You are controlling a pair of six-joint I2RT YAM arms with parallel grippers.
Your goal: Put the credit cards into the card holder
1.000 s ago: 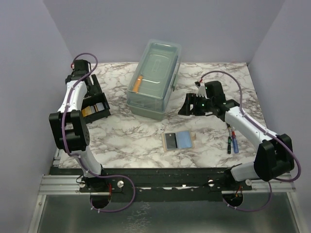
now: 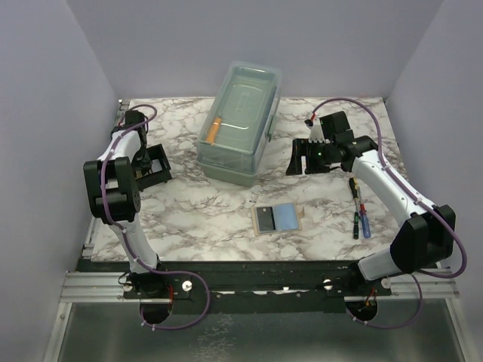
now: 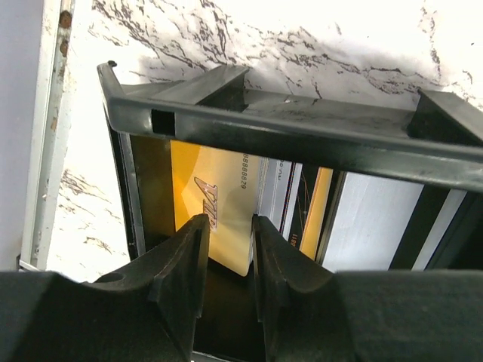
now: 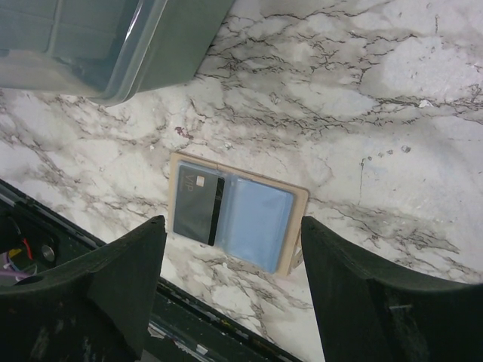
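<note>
My left gripper is low inside the black card holder (image 2: 157,177) at the table's left, fingers part open at the face and edge of a yellow card (image 3: 213,170); a firm hold is not visible. More cards, including a white card (image 3: 371,219), stand in slots to its right. My right gripper is open and empty above the table. Below it in the right wrist view lie a dark card (image 4: 196,204) and a blue card (image 4: 256,222) on a beige mat.
A lidded translucent box (image 2: 238,121) stands at back centre. Several pens or tools (image 2: 356,211) lie at the right. The marble table's middle front holds the beige mat with the two cards.
My left gripper has moved forward and down into the card holder from above it. The right arm has risen or shifted slightly toward the back.
</note>
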